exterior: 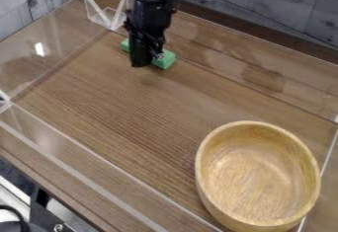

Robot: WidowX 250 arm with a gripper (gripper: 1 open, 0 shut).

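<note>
My black gripper (145, 53) hangs from the top centre of the camera view, down at the green object (161, 59) lying on the wooden table near the back. The fingers are at or just in front of that object and partly cover it; I cannot tell whether they are shut on it.
A large tan oval bowl (258, 172) fills the front right. A white wire-like item (106, 11) stands at the back left by the wall. The middle of the wooden table (119, 117) is clear; cables lie at the bottom left.
</note>
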